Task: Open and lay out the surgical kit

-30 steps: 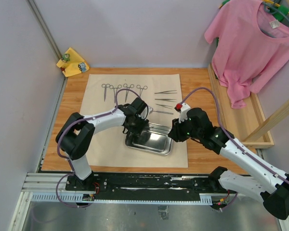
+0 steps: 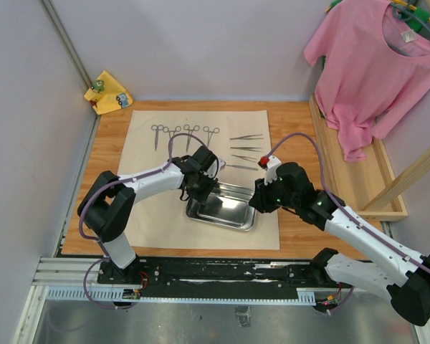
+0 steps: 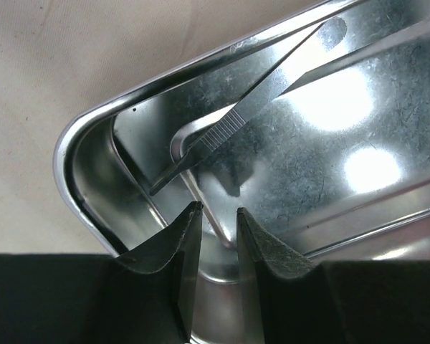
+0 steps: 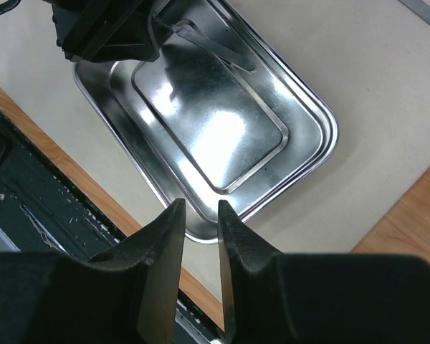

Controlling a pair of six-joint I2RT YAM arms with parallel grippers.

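In the steel tray point(image 4: 315, 107), a flat handled instrument point(image 3: 265, 89), tweezer-like, lies diagonally near one end. My left gripper hangs over that end, fingertips a little apart, nothing between them, beside the instrument. My right gripper is above the tray's right side with no object showing between its fingertips; how far it is closed is unclear. On the cream cloth point(image 2: 150, 229) behind the tray lie several scissor-like ringed instruments point(image 2: 156, 135) in a row and several tweezers or slim tools point(image 2: 246, 137) to their right.
A wooden rack point(image 2: 387, 204) with a pink shirt point(image 2: 365, 72) stands at the right. A yellow cloth point(image 2: 109, 93) lies at the back left corner. The cloth's front left is clear; the black rail point(image 2: 222, 276) runs along the front edge.
My left arm has shifted slightly left and toward the front over the tray. The right arm is nearly still.
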